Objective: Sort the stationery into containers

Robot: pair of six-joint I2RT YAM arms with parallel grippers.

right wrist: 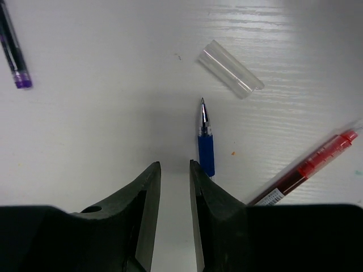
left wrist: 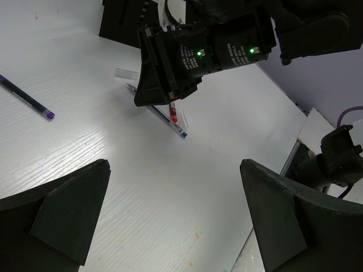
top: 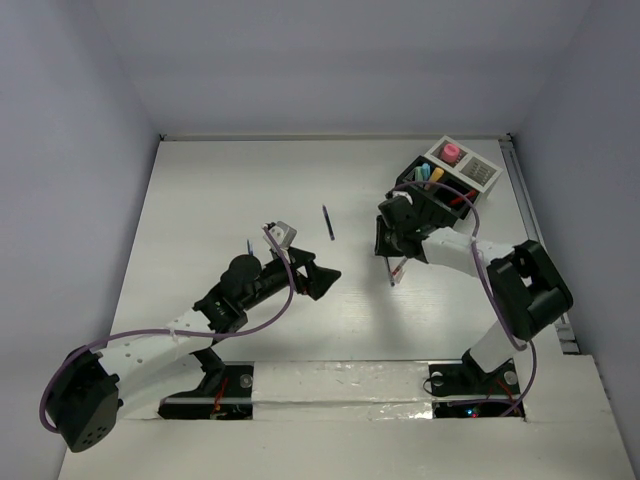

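Observation:
My right gripper (top: pixel 382 240) is low over the table by a blue-and-clear pen (top: pixel 391 275), partly open. In the right wrist view, the blue pen (right wrist: pixel 206 148) runs behind one of the fingers (right wrist: pixel 199 195), outside the gap; nothing shows between the fingers. A red pen (right wrist: pixel 323 157) lies close by, and a clear cap (right wrist: pixel 228 69) rests ahead of the blue pen's tip. The dark pen with a purple end (top: pixel 328 223) lies alone mid-table. My left gripper stands open and empty, away from the pens.
At the back right stand a black container (top: pixel 405 180) with markers in it and a white divided container (top: pixel 489 158) holding a pink item (top: pixel 451 153). Another blue item (top: pixel 250 247) shows beside the left arm. The table's back left is bare.

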